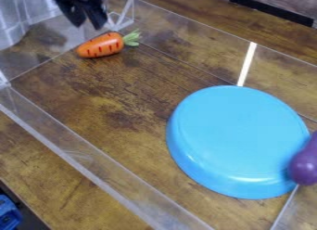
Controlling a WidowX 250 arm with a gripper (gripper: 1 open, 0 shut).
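Observation:
An orange toy carrot (102,48) with green leaves lies on the wooden floor near the back left corner of a clear-walled enclosure. Above it, at the top edge, my dark gripper (84,19) is blurred and partly out of frame, apart from the carrot. I cannot tell how its fingers stand.
A large light blue disc (229,136) covers the right part of the floor, with a purple object (303,164) at its right edge. Clear walls run along the left. The middle of the floor is bare, and a blue item (7,215) shows at the lower left.

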